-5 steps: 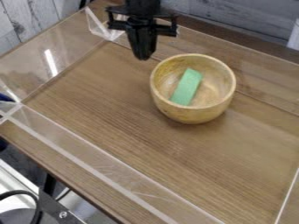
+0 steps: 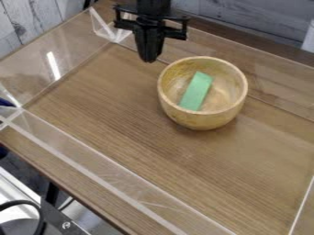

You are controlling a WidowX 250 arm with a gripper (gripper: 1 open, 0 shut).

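My black gripper (image 2: 152, 48) hangs at the top centre, above and left of a round tan bowl (image 2: 181, 111); its fingertips look close together, with nothing visible between them. A light green block (image 2: 196, 91) lies inside the bowl, tilted along its length. The gripper is apart from both.
The wooden table (image 2: 105, 147) is mostly clear in the middle, front and right. Clear plastic strips run along its left side. A black cable (image 2: 31, 201) lies at the lower left.
The gripper has shifted slightly over the last second, staying above and left of the bowl. The bowl and block have not visibly moved.
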